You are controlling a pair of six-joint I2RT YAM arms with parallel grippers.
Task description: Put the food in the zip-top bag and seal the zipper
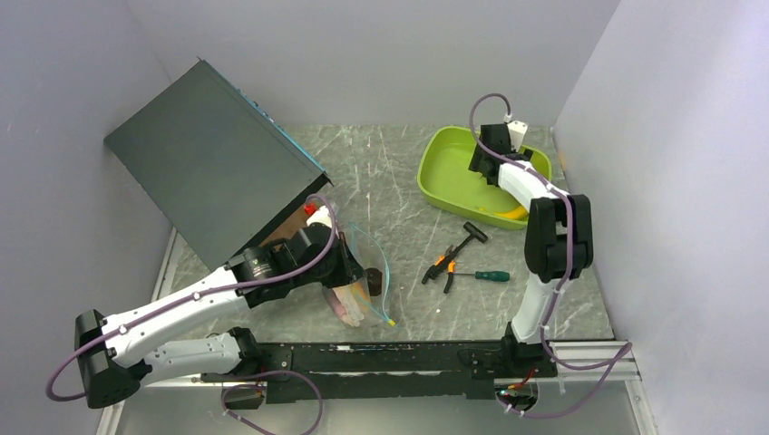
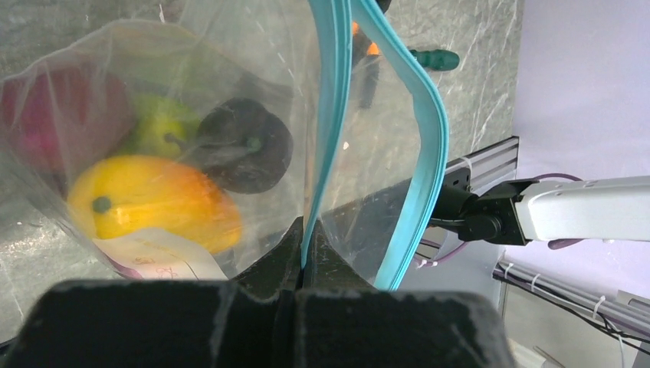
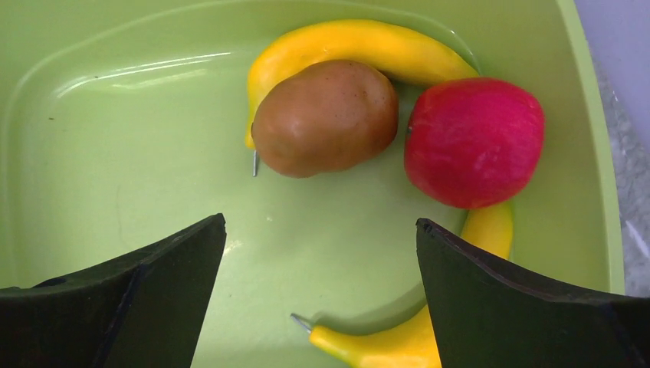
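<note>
The clear zip bag (image 2: pixel 264 69) with its blue zipper rim (image 2: pixel 434 130) hangs open beside the box. My left gripper is shut on one side of that rim. Through the plastic show a mango (image 2: pixel 153 201), a dark round fruit (image 2: pixel 249 146), something green (image 2: pixel 165 115) and something reddish (image 2: pixel 65 115). Over the green bin (image 1: pixel 444 186), my right gripper is open with nothing between its fingers. Below it in the bin lie a brown potato-like food (image 3: pixel 326 119), a red fruit (image 3: pixel 475 142) and two yellow bananas, one banana (image 3: pixel 368 46) behind the potato.
Hammer (image 1: pixel 473 235), pliers (image 1: pixel 450 275) and a green-handled screwdriver (image 1: pixel 492 275) lie on the table between bag and bin. A large dark grey box (image 1: pixel 213 163) leans behind the left arm. The table's back middle is clear.
</note>
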